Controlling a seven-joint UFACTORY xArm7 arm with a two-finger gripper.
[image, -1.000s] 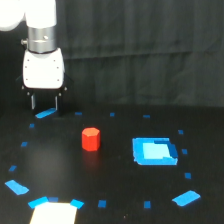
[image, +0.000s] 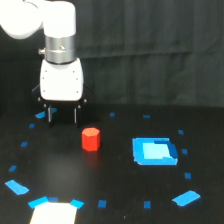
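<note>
A small red block (image: 91, 139) with a hexagon-like outline rests on the black table, left of centre. Up and to the left of it hangs my gripper (image: 63, 118), pointing down from the white arm. Its dark fingers stand apart with a gap between them, and I see nothing held there. The block and the gripper look separate. To the right lies a blue square tray (image: 138, 151) with a pale patch inside.
Short blue tape marks dot the table in rows. Larger blue strips lie at the right (image: 186, 198) and left (image: 17, 187). A pale bright object (image: 54, 213) sits at the bottom edge. Between block and tray the table is clear.
My gripper has moved to the right and lower in the picture, closer to the red block. Its fingers remain apart. The block and the tray have not moved.
</note>
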